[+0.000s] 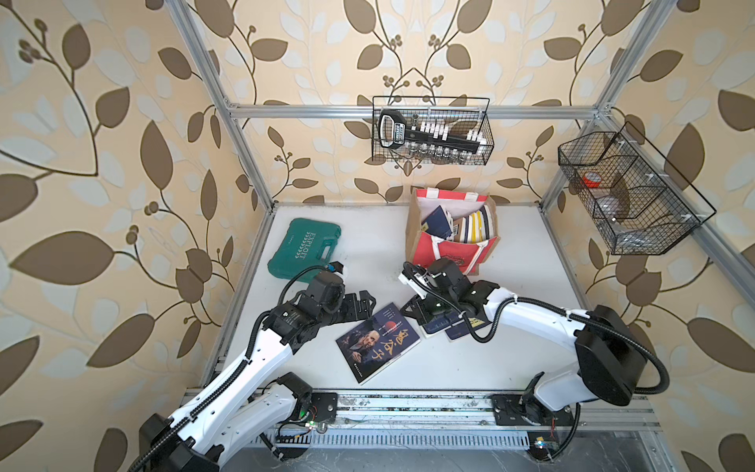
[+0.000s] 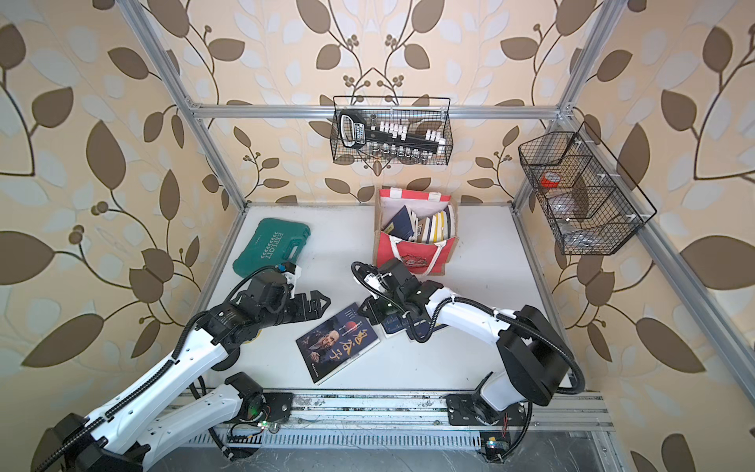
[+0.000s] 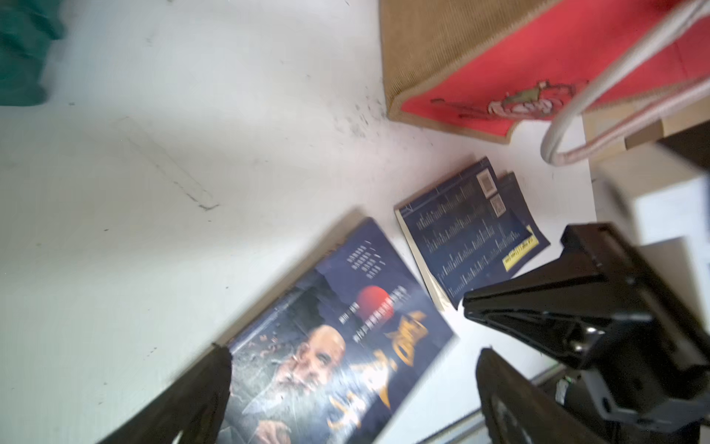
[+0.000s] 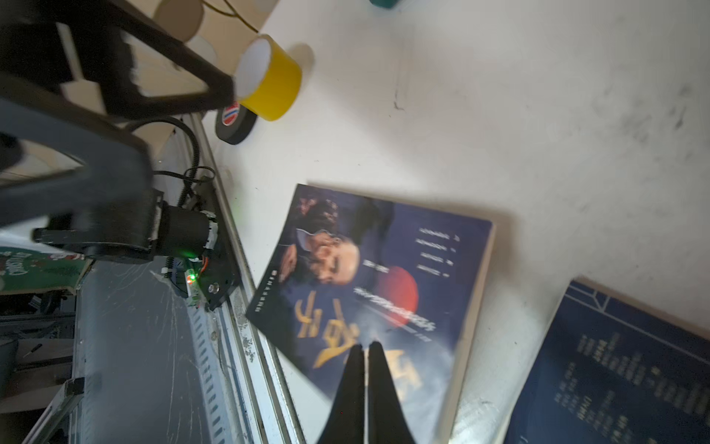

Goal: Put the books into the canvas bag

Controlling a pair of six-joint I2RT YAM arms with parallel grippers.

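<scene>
The big blue book with a bald man's portrait [image 1: 376,343] lies on the table, and two smaller dark books [image 3: 461,231] overlap just right of it. The red canvas bag [image 1: 432,251] stands at the back, several books [image 1: 474,226] inside. My left gripper [image 1: 360,306] hangs open over the big book's left side, holding nothing. My right gripper [image 1: 417,313] is shut above the gap between the big book and the dark books; nothing shows between its fingers.
A green case [image 1: 302,247] lies at the back left. A yellow tape roll [image 4: 273,85] and a black roll [image 4: 235,125] sit at the front left. Wire baskets [image 1: 431,129] hang on the back and right walls. The table's far right is clear.
</scene>
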